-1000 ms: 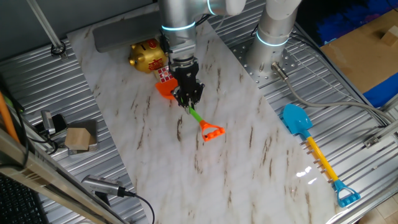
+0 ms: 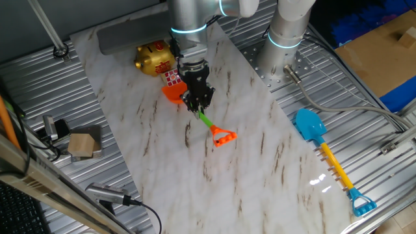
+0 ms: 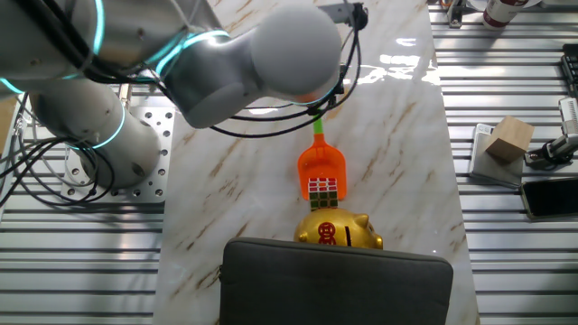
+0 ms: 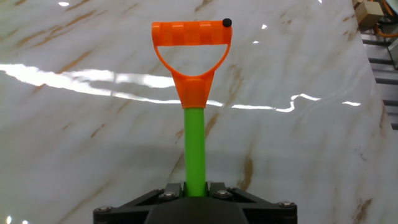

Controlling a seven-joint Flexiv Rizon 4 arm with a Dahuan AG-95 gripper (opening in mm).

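A toy shovel has a green shaft (image 4: 195,146), an orange D-shaped handle (image 4: 194,84) and an orange scoop (image 3: 321,167). My gripper is shut on the shaft, its fingers close against both sides. In exterior view 1, the gripper (image 2: 198,109) hides the part of the shaft between the handle (image 2: 224,137) and the scoop (image 2: 173,92). A small patterned cube (image 3: 322,192) is at the scoop's front edge; whether it rests inside cannot be told. Touching or close behind it is a gold piggy bank (image 3: 339,228).
Behind the piggy bank lies a dark grey case (image 3: 334,282). A blue and yellow shovel (image 2: 333,160) rests along the table's right side. Off the marble top's left side sits a wooden block (image 2: 81,145). Much of the marble surface (image 2: 214,188) in front is clear.
The gripper and the shovel have shifted very slightly to the right in exterior view 1. The cube and the piggy bank look unmoved.
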